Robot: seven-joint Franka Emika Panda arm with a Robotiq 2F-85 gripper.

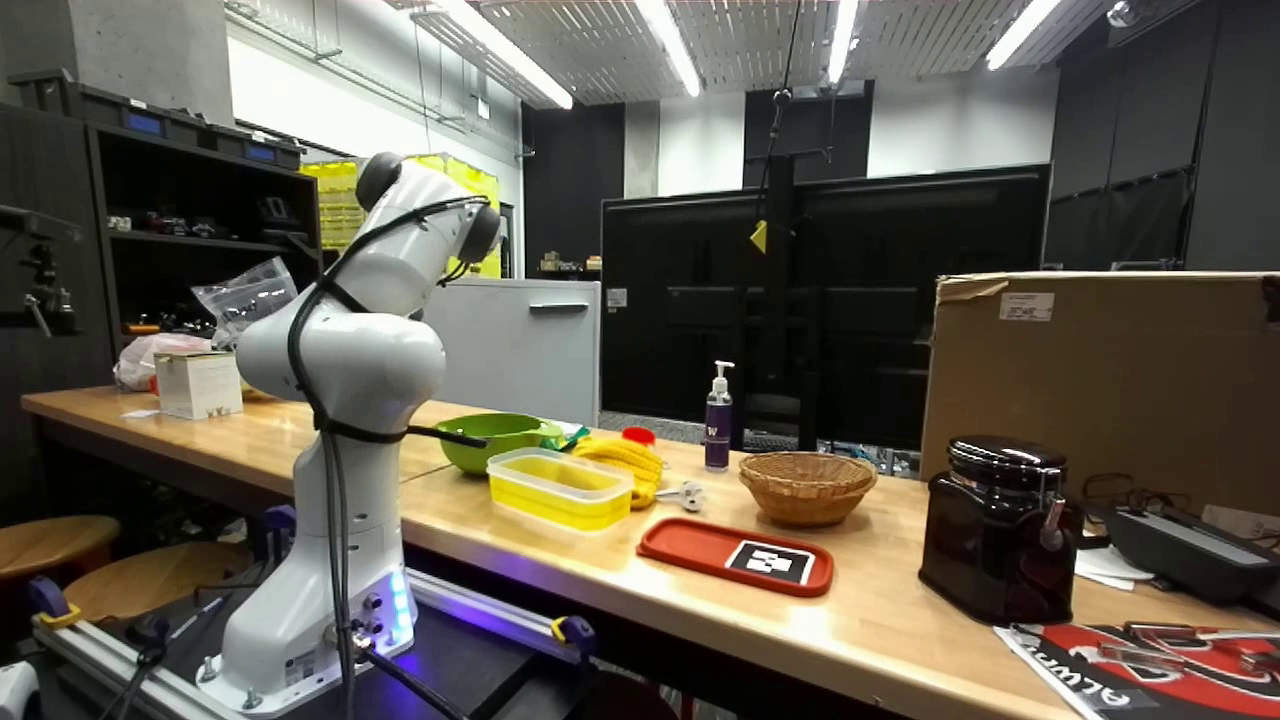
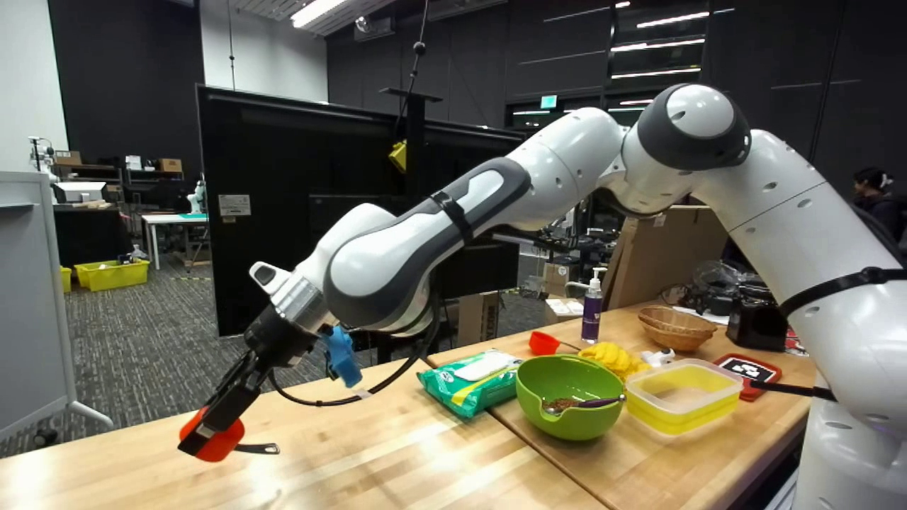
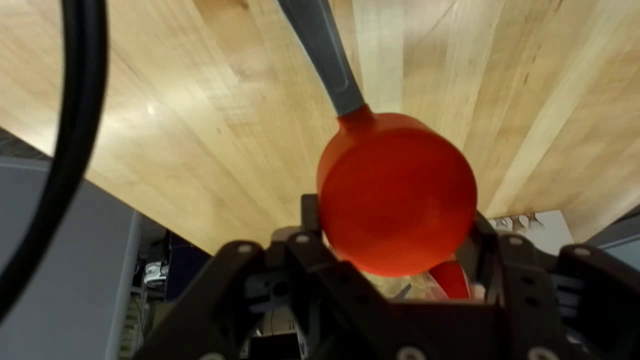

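Observation:
A red measuring cup [image 3: 396,195] with a grey handle [image 3: 327,66] sits between the fingers of my gripper, which is shut on its round body. In exterior view 2 the held cup [image 2: 222,442] appears over the left part of the wooden table, its handle pointing right. Whether it touches the tabletop I cannot tell. The arm's own body hides gripper and cup in exterior view 1.
Right of the gripper are a green wipes pack [image 2: 470,382], a green bowl [image 2: 536,374] with brown bits and a spoon, a yellow container [image 2: 684,416], bananas [image 2: 612,357] and another red cup [image 2: 544,343]. A white box [image 1: 199,384] stands at the table's far left. Bare wood [image 2: 365,459] lies between.

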